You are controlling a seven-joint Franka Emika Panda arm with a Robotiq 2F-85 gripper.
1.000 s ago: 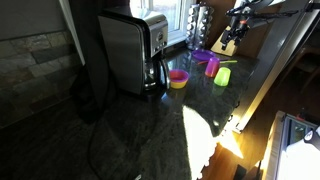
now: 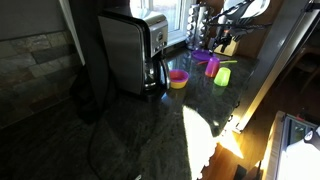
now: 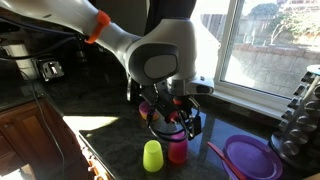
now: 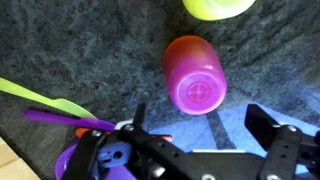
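Note:
A pink cup (image 4: 198, 90) with an orange far part stands bottom up on the dark counter. In the wrist view it sits just ahead of my gripper, whose fingers are spread wide with nothing between them. A lime-green cup (image 4: 215, 6) is cut off by the top edge there. Exterior view 2 has my gripper (image 3: 175, 125) above and close to the pink cup (image 3: 177, 150), with the green cup (image 3: 153, 157) beside it. Seen from exterior view 1, the gripper (image 2: 224, 42) is over the counter's far end, behind the pink cup (image 2: 212, 67) and green cup (image 2: 222, 77).
A purple plate (image 3: 256, 150) lies to the right in exterior view 2. Green (image 4: 45, 98) and purple (image 4: 62, 119) utensils lie left of the gripper in the wrist view. Yellow and pink bowls (image 2: 178, 79) stand by the coffee maker (image 2: 130, 50). The near counter is clear.
My gripper has come down and a little left toward the cups in exterior view 1. The cups and bowls have stayed put.

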